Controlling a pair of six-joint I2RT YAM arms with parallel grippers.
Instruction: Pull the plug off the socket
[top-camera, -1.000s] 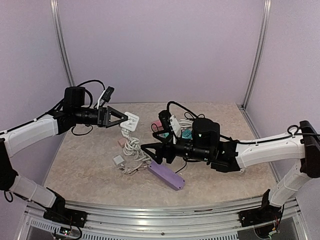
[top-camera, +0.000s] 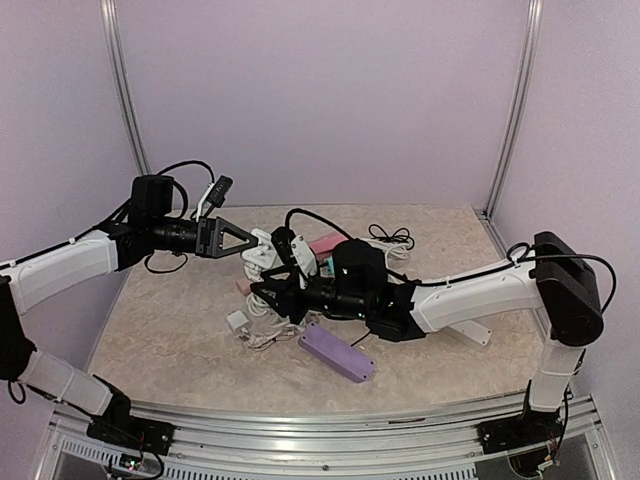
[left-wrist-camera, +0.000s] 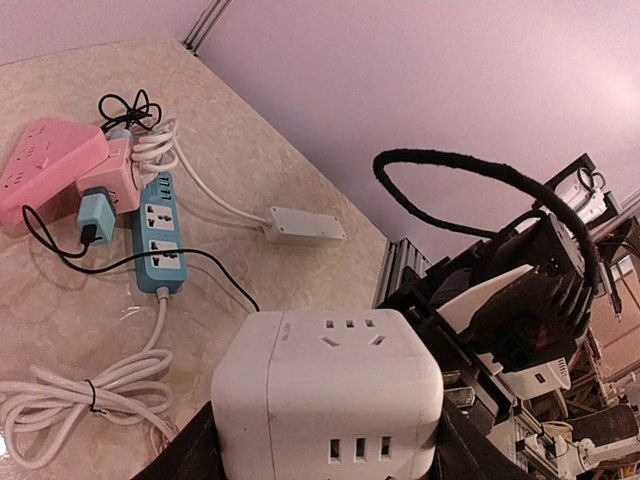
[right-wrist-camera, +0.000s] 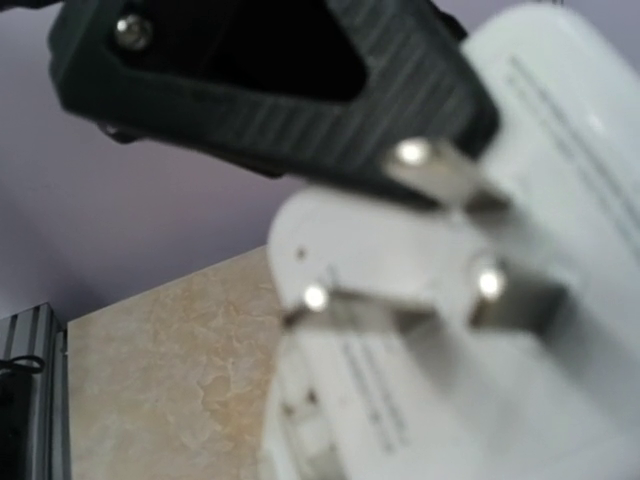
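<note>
My left gripper (top-camera: 252, 242) is shut on a white socket block (top-camera: 262, 254), held above the table. In the left wrist view the white block (left-wrist-camera: 325, 390), with slots on its faces, fills the bottom, black fingers (left-wrist-camera: 203, 452) on both sides. The right wrist view shows, close and blurred, a white body (right-wrist-camera: 560, 130) with three metal prongs (right-wrist-camera: 520, 295); a black finger with a triangular cut-out lies against it, resembling the left gripper's. Just below and right of the block, my right gripper (top-camera: 272, 294) stands part open. Whether its fingers touch the block is hidden.
On the table lie a purple strip (top-camera: 337, 352), a small white plug (top-camera: 238, 321), coiled white cable (left-wrist-camera: 90, 400), a blue strip (left-wrist-camera: 160, 235), a pink box (left-wrist-camera: 55, 160) and a white strip (left-wrist-camera: 305, 226). The table's left side is clear.
My right gripper has moved left, from over the purple strip's far end to beside the white block. The left arm has barely moved and keeps its hold on the block.
</note>
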